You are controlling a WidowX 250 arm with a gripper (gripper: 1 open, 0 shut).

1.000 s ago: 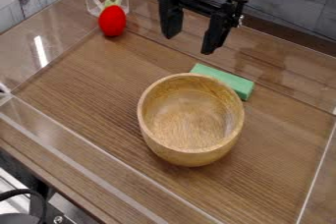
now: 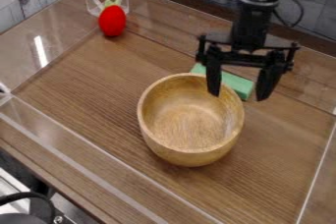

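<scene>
My dark gripper hangs in the upper right of the camera view, above a pale green block and just behind the wooden bowl. Its two sides stand apart in an open shape, one over the left part of the block and one just past its right end. Whether they touch the block is not clear. The large round bowl is empty.
A red egg-shaped object stands at the upper left, beside a small pale crown-like item. The wooden table is clear on the left and at the lower right.
The gripper has moved down and to the right in the view, toward the green block. The block, bowl and red object appear unmoved.
</scene>
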